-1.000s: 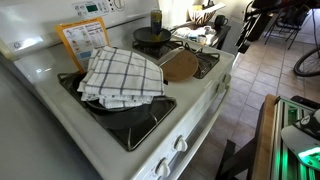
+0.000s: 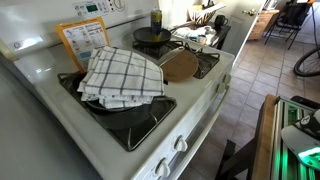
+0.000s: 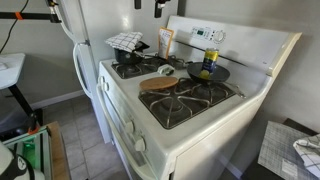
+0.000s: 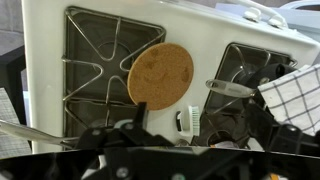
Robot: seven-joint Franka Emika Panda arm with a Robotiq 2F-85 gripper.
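Note:
In exterior view 2 my gripper (image 3: 148,8) hangs high above the stove, open, its dark fingers apart at the top edge. The wrist view looks down past the gripper with nothing held between its fingers. A round cork board (image 4: 160,76) lies over the burner grate. Beside it on the stove top is a small white-headed brush (image 4: 188,122). A checked cloth (image 2: 122,76) is draped over a dark pan on the near burners in exterior view 1. A black frying pan (image 3: 212,72) sits on the rear burner with a yellow-and-blue can (image 3: 209,60) in it.
An orange-bordered card (image 2: 85,41) leans against the stove's back panel. Control knobs (image 2: 181,144) line the front edge. At the right of exterior view 2, another checked cloth (image 3: 308,150) lies on a grey surface. The tiled floor beside the stove is clear.
The things on the stove have not moved.

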